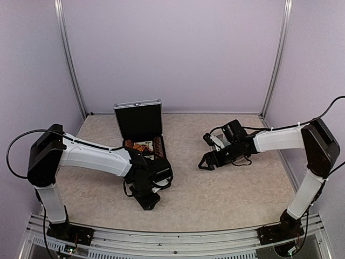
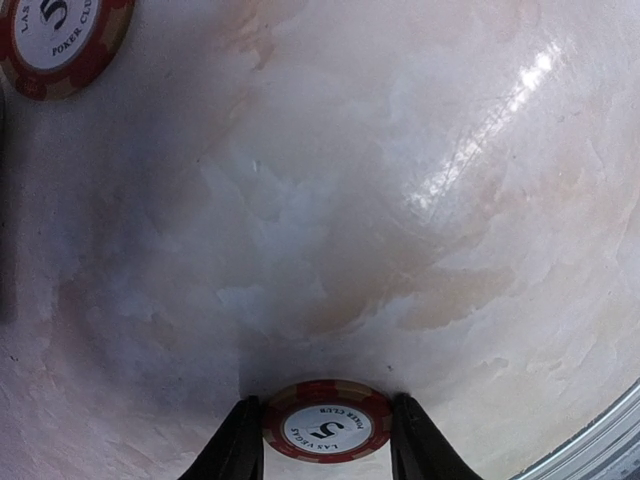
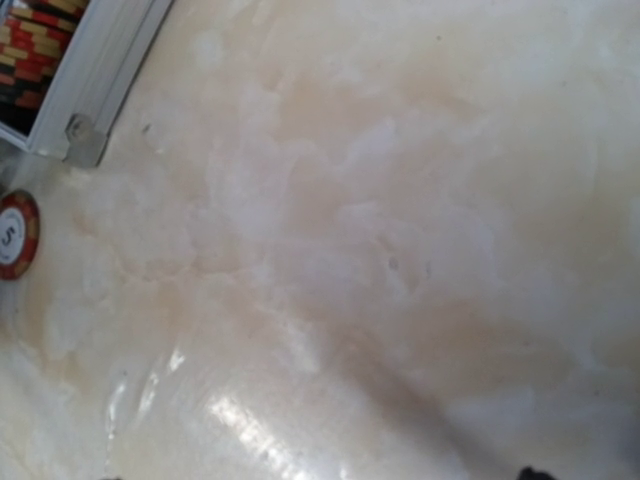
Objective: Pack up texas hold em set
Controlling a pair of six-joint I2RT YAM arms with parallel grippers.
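Note:
In the left wrist view, a red and tan poker chip (image 2: 327,431) marked 5 sits between the fingertips of my left gripper (image 1: 149,205), which is shut on it by its edges. Whether the chip touches the table cannot be told. A second red chip lies flat at the upper left of that view; the right wrist view also has a red chip (image 3: 17,236) at its left edge. The poker case (image 1: 138,122) stands with its lid raised, chips inside, its front hidden behind my left arm. My right gripper (image 1: 205,164) is open and empty over bare table.
The silver case rim (image 3: 85,90) reaches into the right wrist view's upper left corner. A metal rail (image 1: 178,237) runs along the table's front edge. Bare tabletop (image 1: 226,197) stretches across the middle and right front.

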